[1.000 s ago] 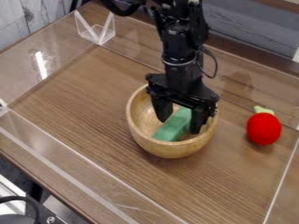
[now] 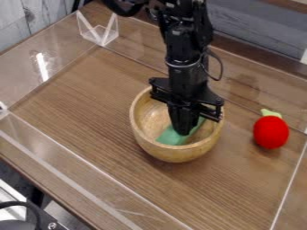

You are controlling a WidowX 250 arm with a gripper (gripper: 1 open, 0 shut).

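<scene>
A black robot arm reaches down from the top into a wooden bowl [image 2: 153, 149] at the middle of the camera view. Its gripper [image 2: 185, 124] is low inside the bowl, over a green object [image 2: 174, 136] that lies on the bowl's floor and is partly hidden by the fingers. Whether the fingers touch or hold it cannot be told.
A red tomato-like object [image 2: 271, 132] with a pale green top sits right of the bowl. A clear plastic piece [image 2: 99, 27] stands at the upper left. The wooden table [image 2: 72, 108] is clear on the left and in front.
The dark fingers have come closer together over the green object since a second ago, covering more of it. The bowl and red object look unmoved.
</scene>
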